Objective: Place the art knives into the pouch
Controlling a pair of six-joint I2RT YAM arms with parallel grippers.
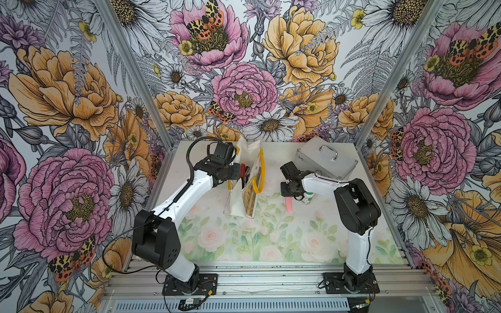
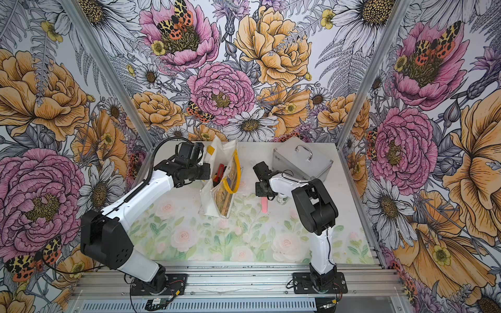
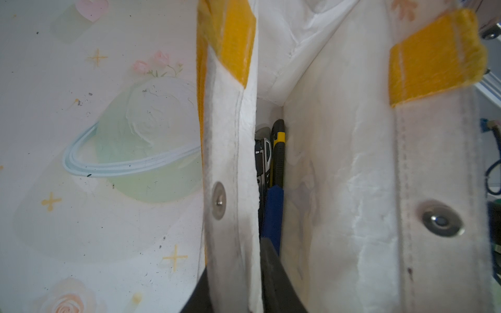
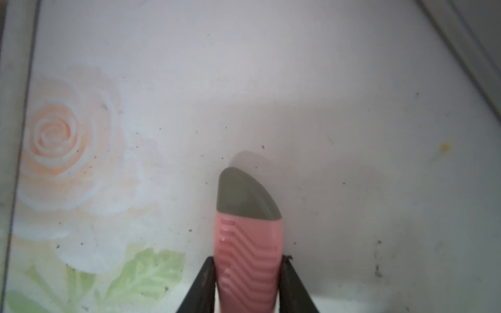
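The pink art knife (image 4: 248, 255) with a grey tip lies on the table under my right gripper, whose fingers sit on either side of it; whether they press on it is unclear. It also shows in the top left view (image 1: 289, 204). The open white pouch (image 2: 224, 203) with yellow handles stands left of it, holding tools including a black-and-yellow cutter (image 3: 278, 156). My left gripper is shut on the pouch's near rim (image 3: 229, 156).
A grey metal box (image 1: 326, 161) stands at the back right. A small bottle (image 2: 281, 199) is beside the knife. The front of the table is clear.
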